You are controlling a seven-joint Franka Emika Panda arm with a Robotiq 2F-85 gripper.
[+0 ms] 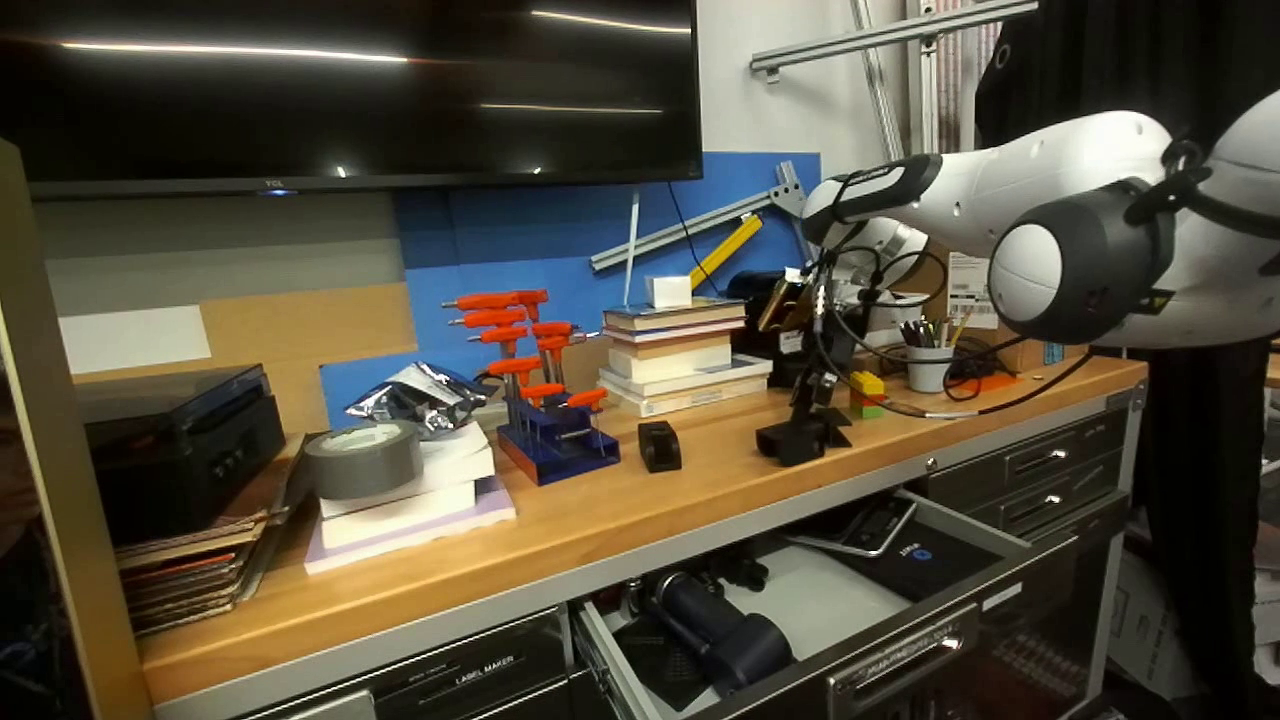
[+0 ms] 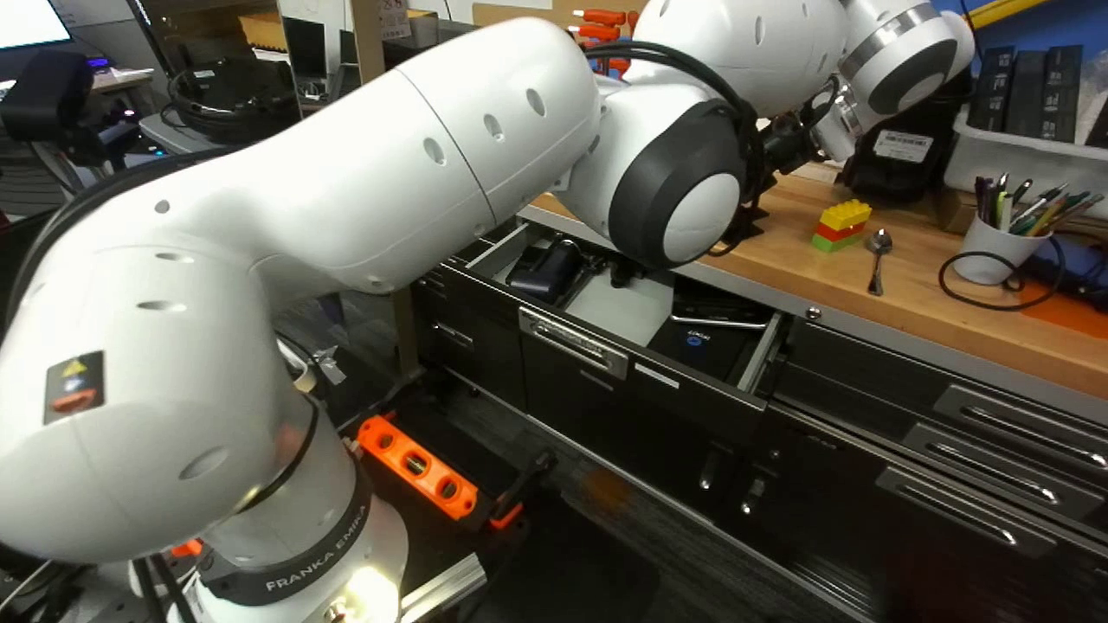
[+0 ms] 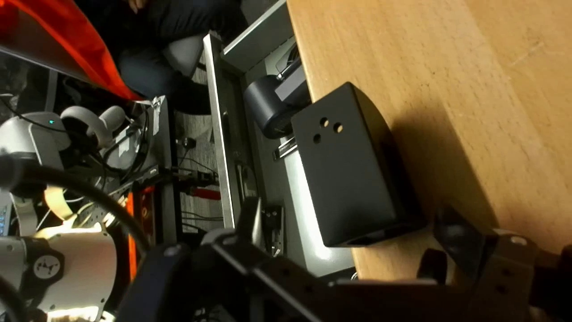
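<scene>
A black box-like object (image 3: 348,171) with several small holes in one face fills the middle of the wrist view, at the front edge of the wooden worktop. My gripper is open, with one dark finger (image 3: 250,220) left of the box and the other (image 3: 458,236) to its right. Both fingers stand apart from the box in that view. In exterior view 1 the black object (image 1: 792,442) is low on the worktop under the gripper, whose dark parts blend with it. The arm hides this spot in exterior view 2.
Below the worktop, an open drawer (image 1: 828,600) holds dark devices. Toy bricks (image 2: 841,223), a spoon (image 2: 879,249) and a pen cup (image 2: 997,249) stand on the right. A black tape dispenser (image 1: 659,445), a hex-key stand (image 1: 558,444) and stacked books (image 1: 678,360) are to the left.
</scene>
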